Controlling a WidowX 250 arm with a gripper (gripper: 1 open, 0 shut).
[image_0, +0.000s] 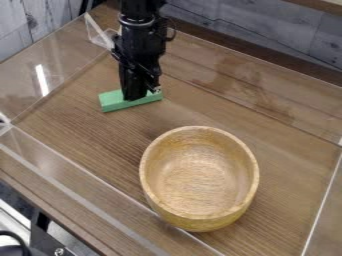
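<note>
My black gripper (142, 86) hangs over a flat green block (115, 104) on the wooden table, left of centre. Its fingertips are at or just above the block's top; I cannot tell whether they touch it. The gripper looks shut, and I see nothing held between its fingers.
A large round wooden bowl (199, 178) takes up the lower right of the table. The right and back of the table (267, 100) are otherwise clear. Walls border the table at the back, and its edge runs along the lower left.
</note>
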